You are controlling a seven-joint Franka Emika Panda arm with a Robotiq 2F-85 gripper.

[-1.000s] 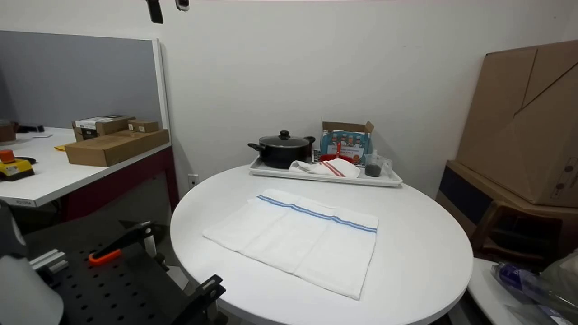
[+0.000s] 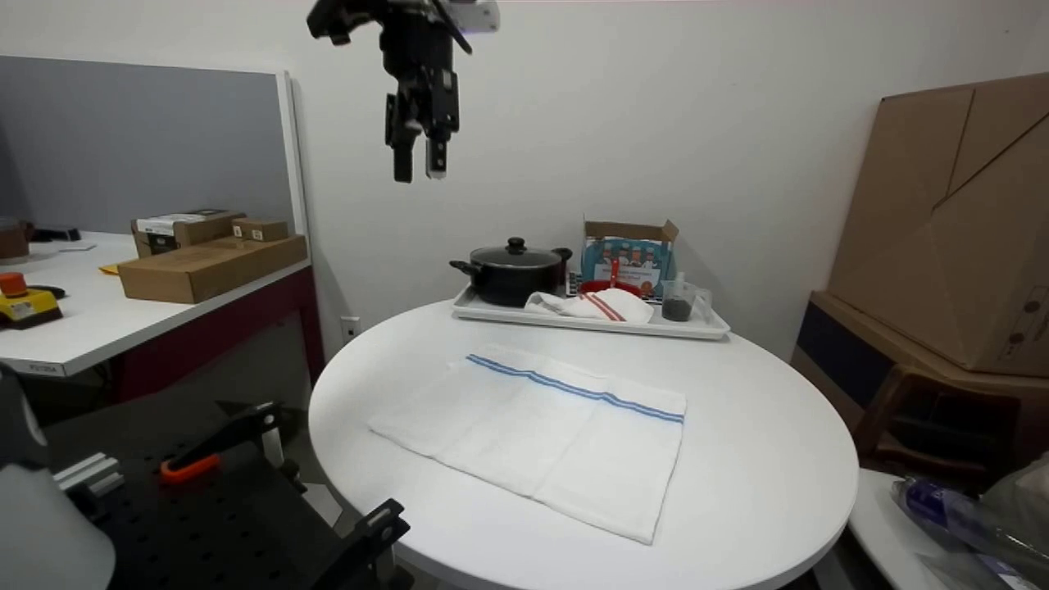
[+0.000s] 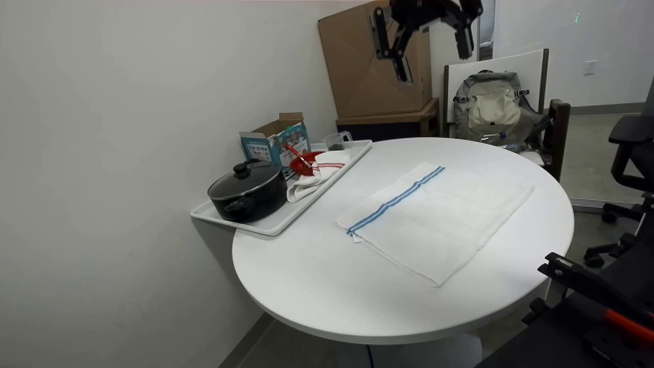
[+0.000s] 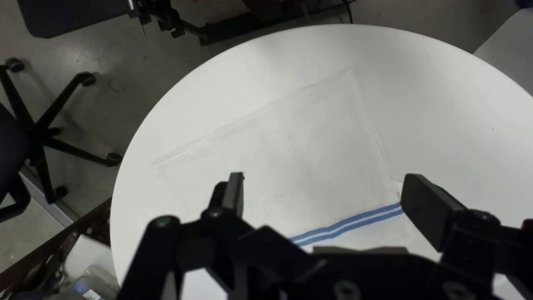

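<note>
A white cloth (image 2: 551,433) with blue stripes near one edge lies spread on the round white table (image 2: 757,462). Its surface is mostly flat, with faint creases; in exterior view 2 the cloth (image 3: 447,214) shows a doubled edge at its striped corner. High above the table hangs my gripper (image 2: 420,177), well clear of the cloth. In the wrist view my gripper is open, its two fingers wide apart, with the blue stripes and plain white part of the cloth (image 4: 325,150) seen far below between them.
At the table's wall side, a white tray (image 2: 590,324) carries a lidded black pot (image 2: 516,274), a red-striped towel (image 2: 595,306), a red pan (image 3: 301,164), an open box (image 2: 629,260) and a clear cup (image 2: 678,298). Bare tabletop surrounds the cloth.
My gripper has come down and to the right in exterior view 1, from the top edge into fuller view. The cloth and the tray's contents have not moved.
</note>
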